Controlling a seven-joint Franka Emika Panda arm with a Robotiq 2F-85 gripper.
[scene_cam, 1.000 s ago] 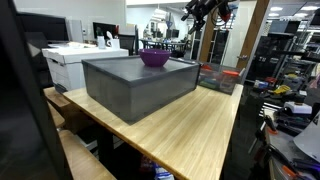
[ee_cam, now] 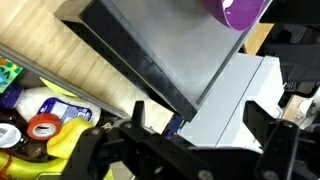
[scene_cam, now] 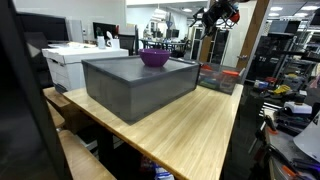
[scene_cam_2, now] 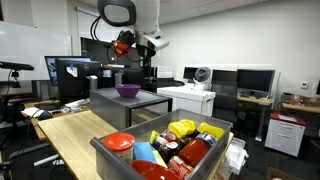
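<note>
My gripper is open in the wrist view, its dark fingers wide apart with nothing between them. It hangs high over the workspace, pointing down. A purple bowl rests upright on top of the grey box; in the wrist view the bowl is partly cut off at the top edge. On the wooden table stands a grey bin full of mixed items. Among them are a red-lidded jar, a yellow bottle and a red lid.
The wooden tabletop is bare in front of the grey box. A white cabinet stands behind it, with monitors on desks farther back. The bin's raised walls stand on the table.
The arm has shifted slightly at the upper right of exterior view 1. The bowl, box and bin stay where they were.
</note>
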